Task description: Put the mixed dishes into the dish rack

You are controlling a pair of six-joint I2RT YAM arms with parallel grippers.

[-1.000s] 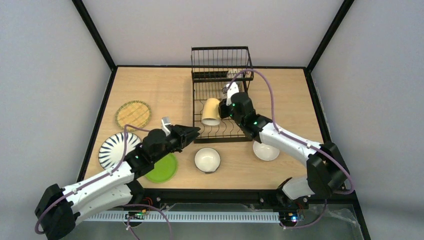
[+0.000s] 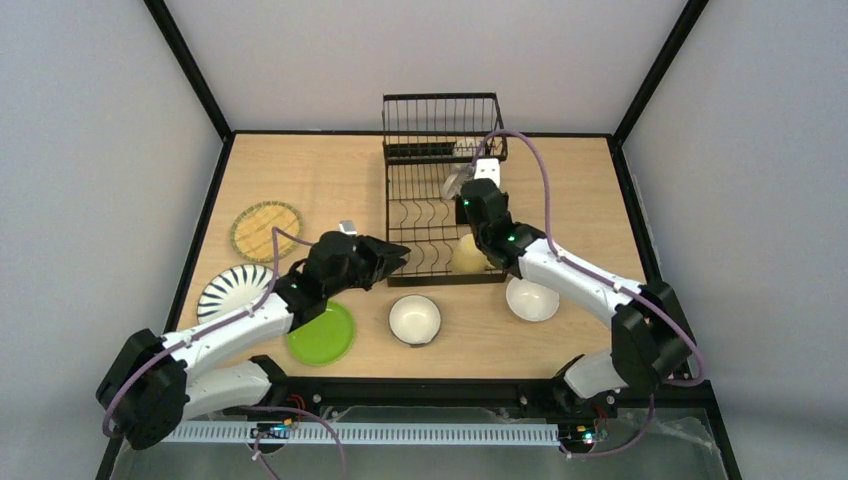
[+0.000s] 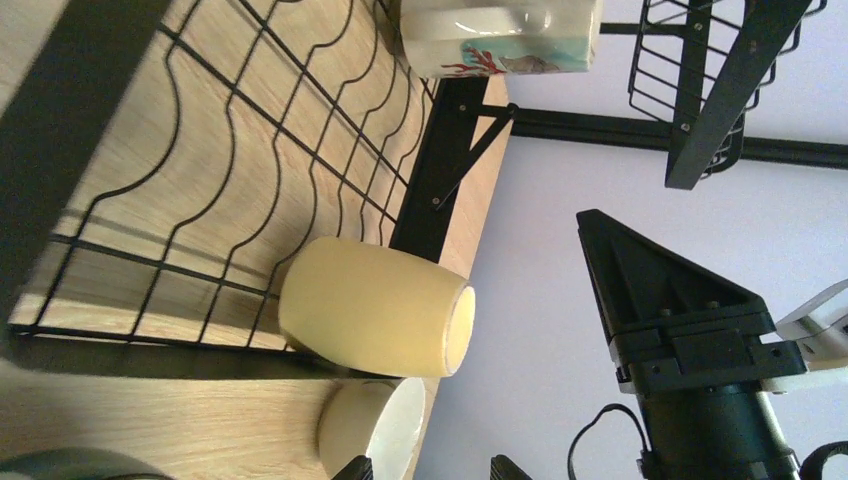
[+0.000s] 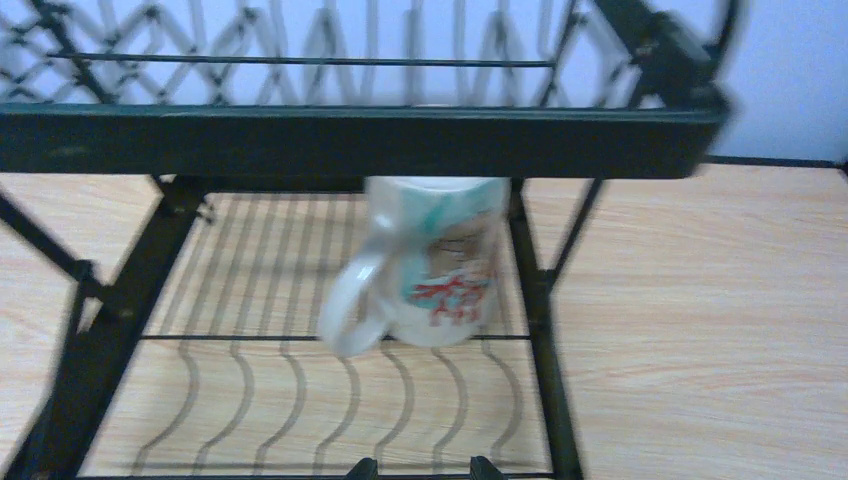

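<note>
A yellow cup [image 2: 468, 256] stands upside down at the rack's front right corner, partly hidden under my right arm; in the left wrist view the cup [image 3: 375, 300] points its base to the right. My right gripper [image 2: 463, 208] is over the black dish rack [image 2: 388, 215]. Its fingertips [image 4: 365, 467] stand apart with nothing between them. Farther back in the rack is a white printed mug [image 4: 450, 265], handle to the left. At the rack's front left, my left gripper [image 2: 405, 255] has its fingertips [image 3: 358, 468] parted, empty.
In front of the rack stand two white bowls [image 2: 415, 320]. On the left lie a woven round plate [image 2: 267, 230], a striped plate [image 2: 228, 291] and a green plate [image 2: 322, 335], partly under my left arm. The table right of the rack is clear.
The yellow cup has moved from the rack's middle toward its front right. My right gripper moved right over it. The left gripper has shifted slightly right, toward the rack.
</note>
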